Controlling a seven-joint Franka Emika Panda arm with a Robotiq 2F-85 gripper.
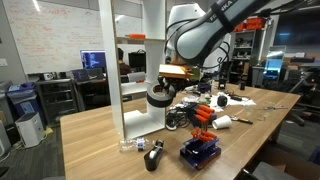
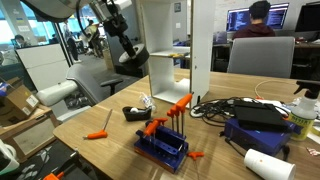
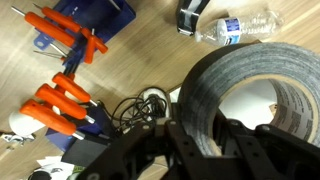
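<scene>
A roll of dark tape hangs in the air with my gripper shut on it. In exterior view 2 the roll is raised above the table, in front of the white shelf unit. The wrist view shows the ring large at the right, its wall caught at the black fingers. Through its hole a pale surface shows. Clear of the roll, a blue holder with orange-handled screwdrivers stands below on the table.
A clear bottle and a black tool lie near the shelf's foot. Cables, a blue box and a white cylinder crowd the table on the other side. Bare wood lies at the left.
</scene>
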